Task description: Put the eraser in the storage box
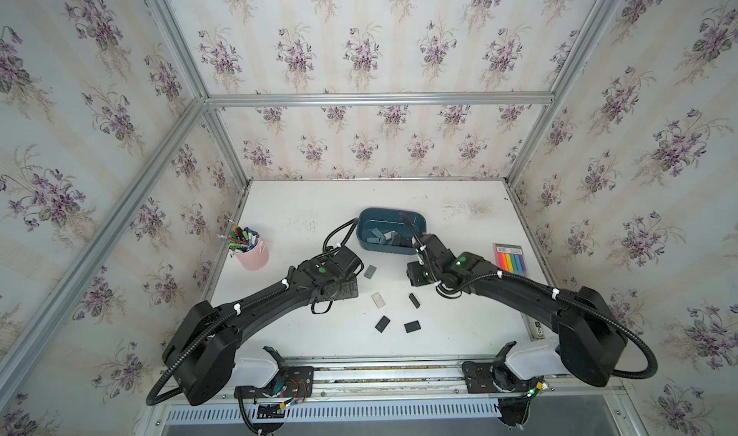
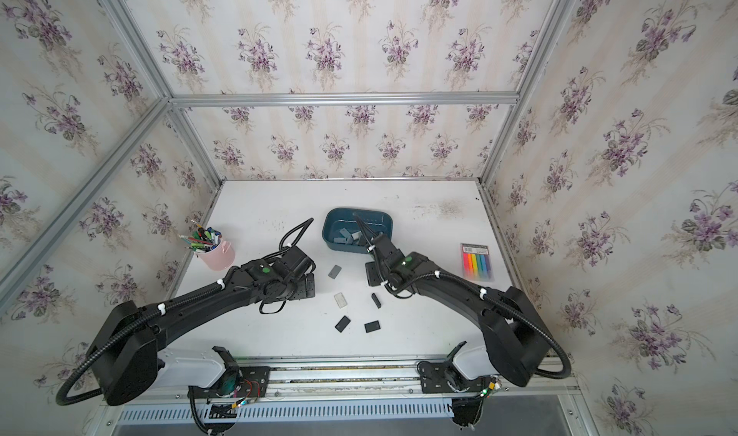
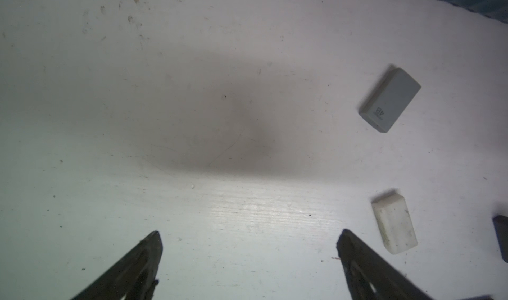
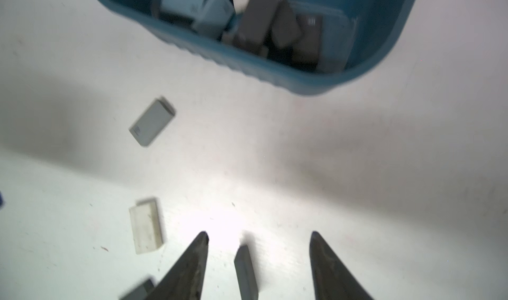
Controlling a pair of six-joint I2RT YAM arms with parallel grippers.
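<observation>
A teal storage box (image 1: 392, 213) at mid-table holds several grey erasers (image 4: 211, 17). On the white table in front lie a grey eraser (image 3: 389, 99), a white eraser (image 3: 394, 223) and several dark erasers (image 1: 412, 327). In the left wrist view my left gripper is open and empty, left of the white eraser. My right gripper is open above the table in front of the box, a dark upright-looking narrow eraser (image 4: 246, 273) lying between its fingertips in the view, apparently below them.
A pink pen cup (image 1: 252, 257) stands at the left of the table. A pack of coloured markers (image 1: 509, 258) lies at the right. The back of the table is clear.
</observation>
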